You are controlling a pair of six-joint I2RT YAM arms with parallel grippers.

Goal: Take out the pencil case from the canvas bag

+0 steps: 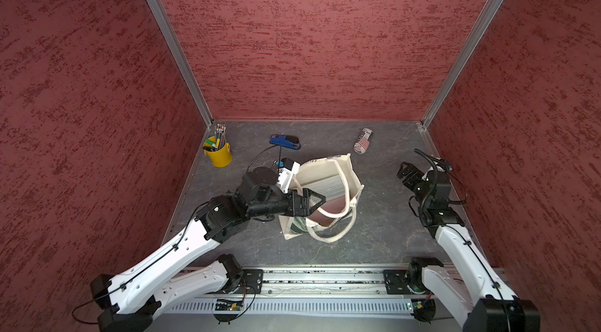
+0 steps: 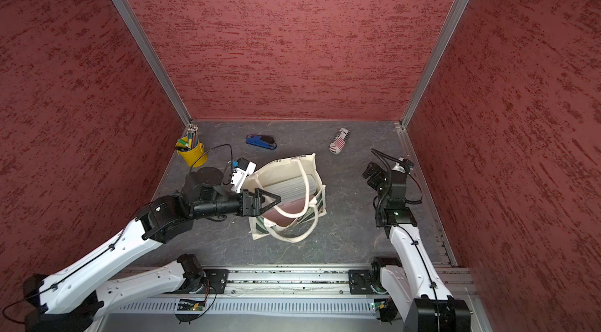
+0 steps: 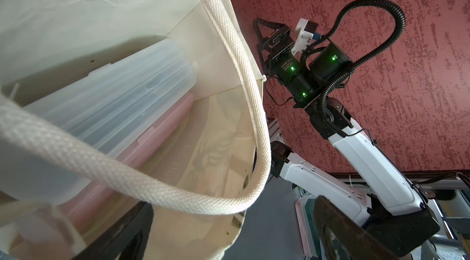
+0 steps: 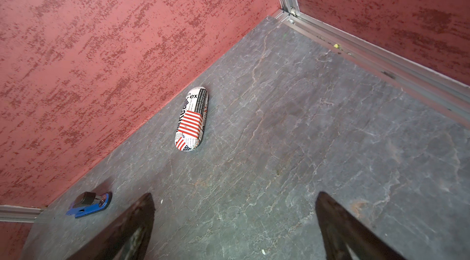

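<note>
The cream canvas bag (image 1: pixel 350 175) stands mid-table, its rope handles (image 3: pixel 215 201) over the opening. Inside lie a translucent case (image 3: pixel 127 88) and a pink case (image 3: pixel 156 137) beneath it; both look like pencil cases. My left gripper (image 1: pixel 316 202) is open over the bag's left part, close to a handle, nothing held between its fingers as far as shows. My right gripper (image 1: pixel 407 172) hangs open over the right side of the table, empty.
A patterned glasses-case-like object (image 4: pixel 191 120) lies at back right, a blue stapler (image 1: pixel 285 141) at back centre, a yellow pen cup (image 1: pixel 218 155) at back left. The table right of the bag is clear.
</note>
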